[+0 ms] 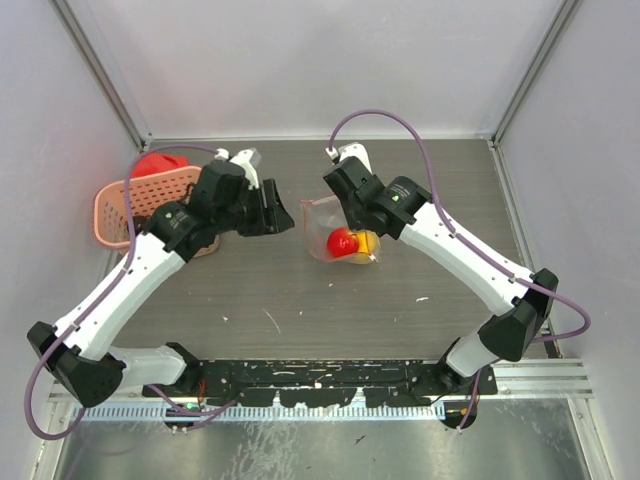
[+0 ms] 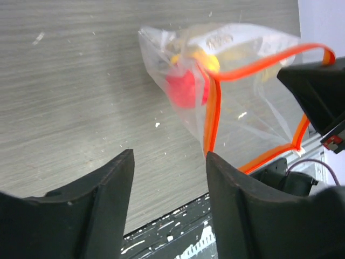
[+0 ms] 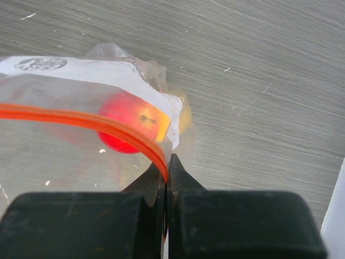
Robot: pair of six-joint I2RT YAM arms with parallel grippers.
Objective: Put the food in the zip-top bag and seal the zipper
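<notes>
A clear zip top bag [image 1: 322, 212] with an orange zipper edge [image 2: 213, 116] hangs from my right gripper, which is shut on its rim. Inside the bag rest a red apple-like food [image 1: 342, 242] and a yellow one [image 1: 368, 243]. The bag's mouth gapes in the left wrist view. My left gripper [image 1: 285, 212] stands open to the left of the bag, apart from it in the top view, with nothing between its fingers.
An orange basket [image 1: 112, 215] stands at the left, partly behind my left arm, with a red cloth-like item [image 1: 160, 164] at its back. The table [image 1: 290, 310] in front of the bag is clear.
</notes>
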